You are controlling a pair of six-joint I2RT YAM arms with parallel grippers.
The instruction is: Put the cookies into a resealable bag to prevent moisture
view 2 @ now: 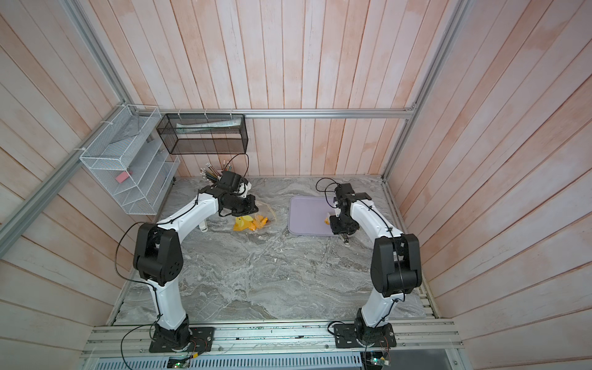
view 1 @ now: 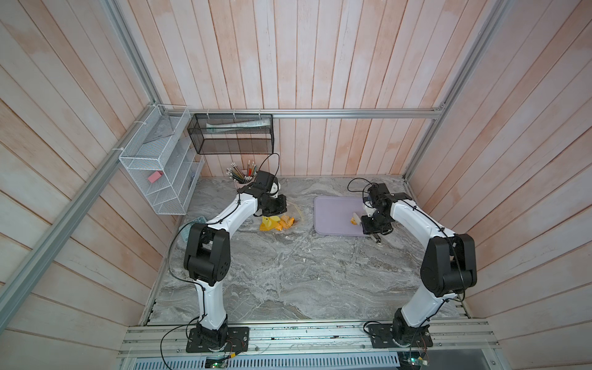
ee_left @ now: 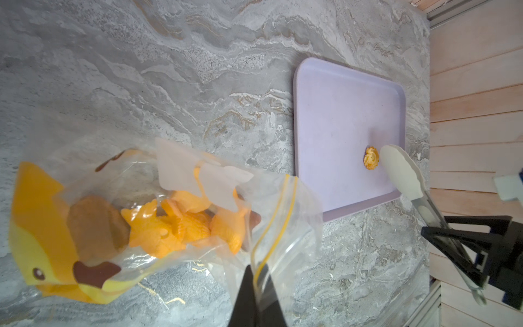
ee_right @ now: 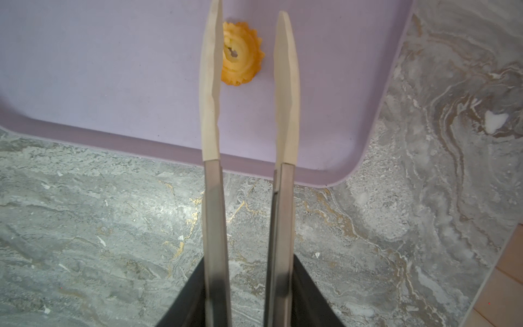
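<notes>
A clear bag with a yellow bear-like face (ee_left: 98,278) lies on the table in the left wrist view, with several orange cookies (ee_left: 158,229) and a brown one (ee_left: 98,229) inside. My left gripper is shut on the bag's thin rim near its yellow-striped opening. In the right wrist view, my right gripper is shut on tongs (ee_right: 216,218) with pale tips. The tongs stand parted over the tray. One round yellow cookie (ee_right: 245,54) lies on the lilac tray (ee_right: 130,147), seen between the tips and partly behind the left one; nothing is gripped.
A cup of pens (view 1: 240,175) stands behind the left arm. Wire racks (view 1: 163,163) hang at the left wall, and a black basket (view 1: 231,132) on the back wall. The front middle of the table is clear.
</notes>
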